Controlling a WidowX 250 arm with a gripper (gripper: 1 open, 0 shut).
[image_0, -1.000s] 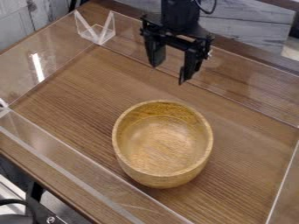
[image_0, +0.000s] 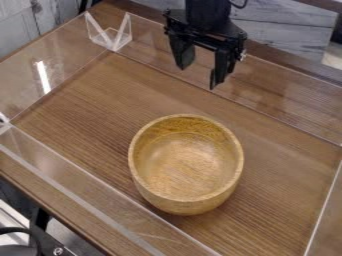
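Observation:
My black gripper (image_0: 203, 54) hangs over the back middle of the wooden tray, its two fingers pointing down and spread open. I see nothing held between them. A light wooden bowl (image_0: 186, 193) sits in the front middle of the tray, empty and well apart from the gripper.
Clear walls and edges bound the wooden surface (image_0: 80, 120) at left and right. A clear V-shaped bracket (image_0: 110, 32) stands at the back left. A grey marbled panel lies behind. The wood around the bowl is clear.
The gripper has risen slightly toward the back of the view and stays open. The bowl has not moved.

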